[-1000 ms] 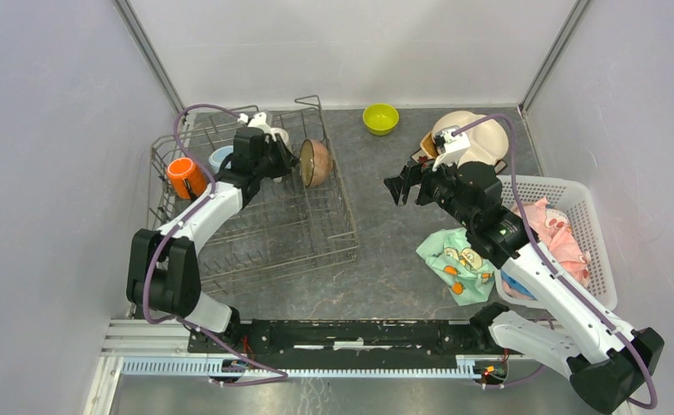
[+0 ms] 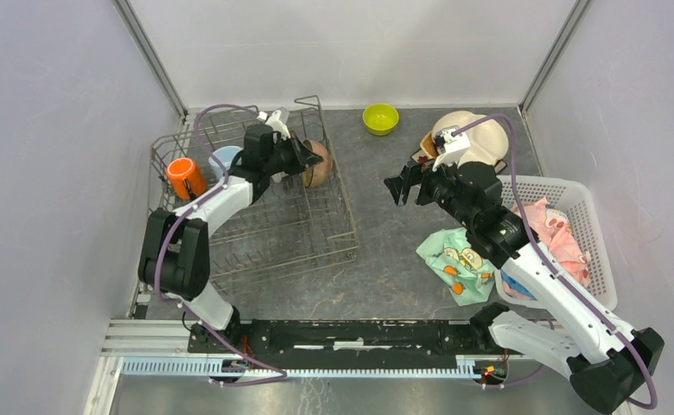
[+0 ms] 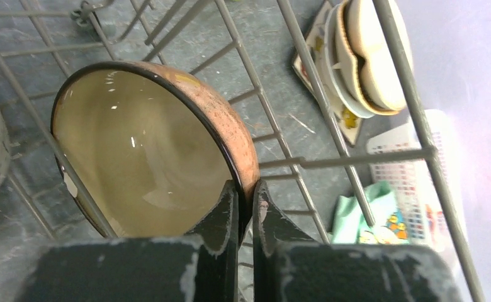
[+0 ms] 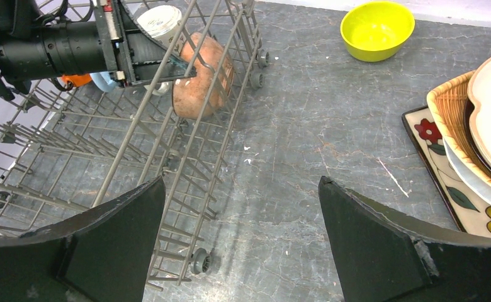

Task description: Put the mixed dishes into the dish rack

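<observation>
In the wire dish rack (image 2: 273, 248) at left, my left gripper is shut on the rim of a brown bowl (image 3: 139, 145), which stands on its side between the wires. An orange mug (image 2: 185, 177), a light blue dish (image 2: 223, 157) and a white cup (image 4: 161, 24) are also in the rack. My right gripper (image 2: 400, 188) is open and empty over the floor right of the rack. A stack of plates (image 2: 480, 138) on a flowered tray (image 4: 425, 138) sits at back right, and a lime bowl (image 2: 380, 118) at the back.
A white basket (image 2: 590, 242) with cloths stands at the right, with a green cloth (image 2: 454, 264) lying beside it. The grey surface between the rack and the plates is clear. Walls bound the sides and back.
My left gripper has moved right onto the brown bowl's rim and is now shut on it. The right arm is still.
</observation>
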